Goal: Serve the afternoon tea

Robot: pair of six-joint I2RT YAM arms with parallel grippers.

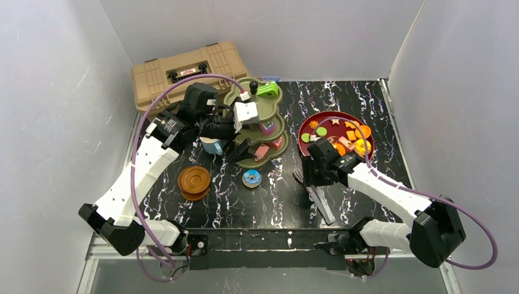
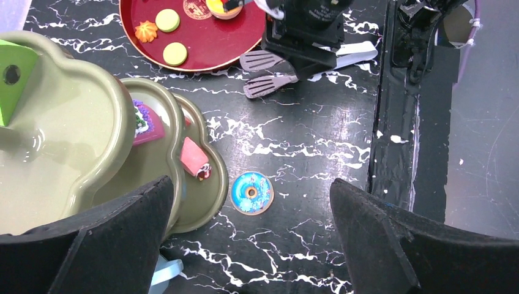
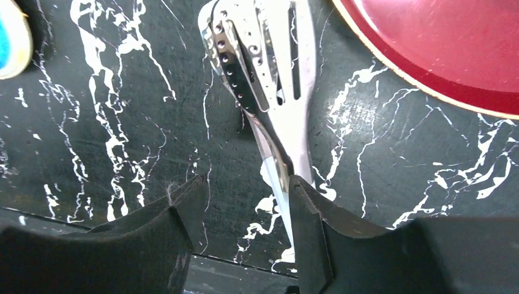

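Observation:
Steel serving tongs (image 1: 321, 202) lie on the marble table beside the red plate (image 1: 303, 141), which holds pastries, cookies and macarons. My right gripper (image 1: 309, 174) is open low over the tongs, which show between and beyond its fingers in the right wrist view. My left gripper stands open over the left part of the table, beside the three-tier green stand (image 1: 257, 105), with nothing between its fingers. The stand holds a green piece (image 2: 12, 79), a purple cake (image 2: 147, 125) and pink pieces (image 2: 193, 156). A blue donut (image 2: 251, 192) lies in front of the stand.
Brown wooden coasters (image 1: 194, 180) lie at the front left, a blue cup (image 1: 211, 147) is by the left gripper, and a tan case (image 1: 159, 73) sits at the back left. Walls enclose the table on three sides.

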